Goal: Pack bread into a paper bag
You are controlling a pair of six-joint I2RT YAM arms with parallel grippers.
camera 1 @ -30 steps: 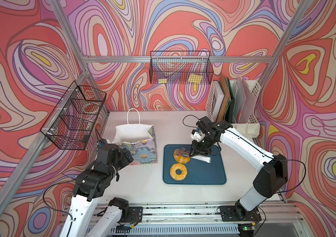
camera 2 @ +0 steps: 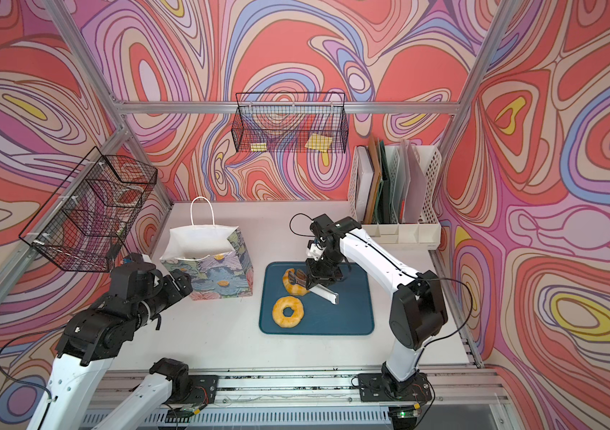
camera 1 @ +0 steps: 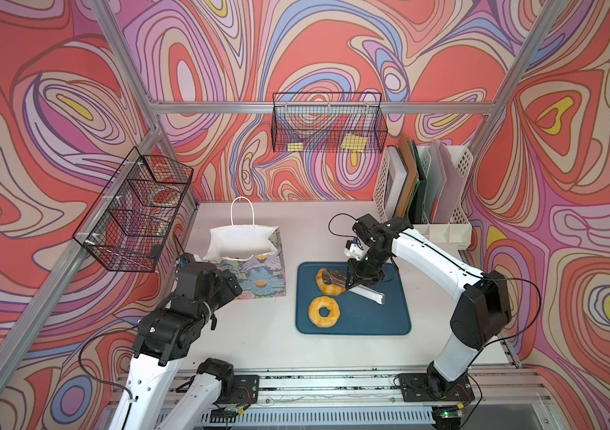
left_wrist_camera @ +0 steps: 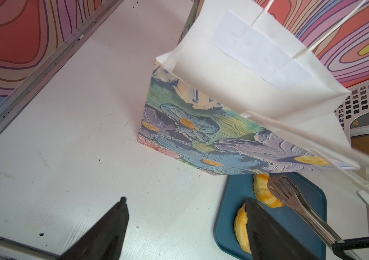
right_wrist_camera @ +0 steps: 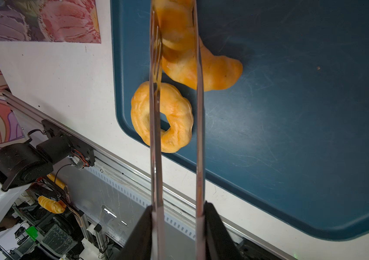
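On the blue tray (camera 1: 355,326), a ring-shaped bread (camera 1: 324,312) lies near the front left and a curved, croissant-like bread (right_wrist_camera: 219,71) behind it. My right gripper is open, with the two arms of metal tongs (right_wrist_camera: 154,130) between its fingers. The tong ends are spread over the curved bread; whether they touch it cannot be told. The flowered paper bag (camera 1: 261,278) stands upright with its mouth open, left of the tray. In front of the bag's left side, my left gripper is open and empty.
White handles (camera 1: 242,204) rise from the bag's mouth. A white rack of folders (camera 1: 426,179) stands at the back right. The white table (camera 1: 261,333) is clear in front of the bag. Black wire baskets (camera 1: 136,208) hang at the left and back.
The right arm has shifted slightly, its elbow moving left. The tongs' handle end has swung a little toward the table's front. The left arm, bag and ring bread are still.
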